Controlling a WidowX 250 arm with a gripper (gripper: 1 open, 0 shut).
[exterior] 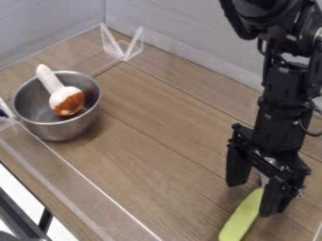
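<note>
My black gripper (261,177) hangs low over the table's right side, open, its fingers around or just above the upper end of a long yellow-green object (238,222) lying near the front edge. Whether the fingers touch it is unclear; part of that end is hidden behind them. A metal bowl (56,121) at the left holds a white object with an orange-brown end (66,97).
The wooden table (151,141) is clear through the middle. A clear plastic corner bracket stands at the back near the wall. A small blue item is cut off at the left edge.
</note>
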